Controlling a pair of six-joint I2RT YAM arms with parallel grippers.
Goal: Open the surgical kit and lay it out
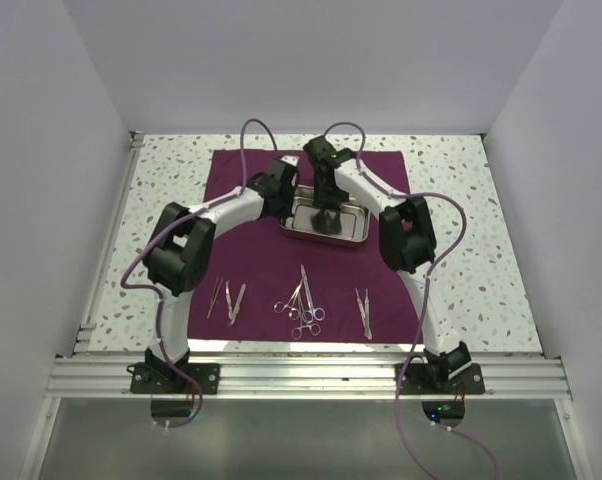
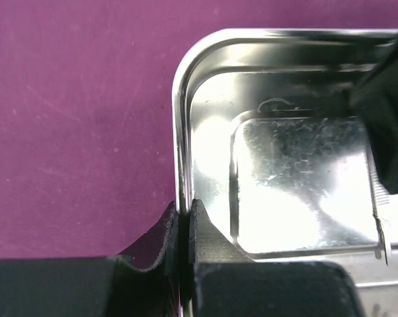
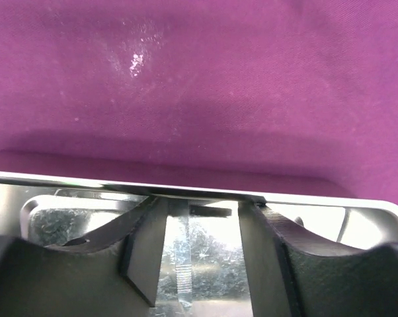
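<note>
The steel tray (image 1: pixel 326 240) lies on the purple cloth. My left gripper is shut on the tray's rim, at its left side in the top view. Over the tray hangs my right gripper, fingers apart. In the right wrist view, a thin metal instrument with a ridged grip (image 3: pixel 184 274) shows inside the tray, below and between the open fingers, not clasped. The left wrist view catches the ridged instrument (image 2: pixel 379 198) too, partly behind the dark right gripper. Much of the tray's far side is hidden by the arms in the top view.
Near the cloth's front edge lie thin instruments (image 1: pixel 229 300) on the left, several scissor-like tools (image 1: pixel 306 300) in the middle and slim tools (image 1: pixel 367 315) on the right. The cloth (image 1: pixel 251 260) is bare between these groups and the tray.
</note>
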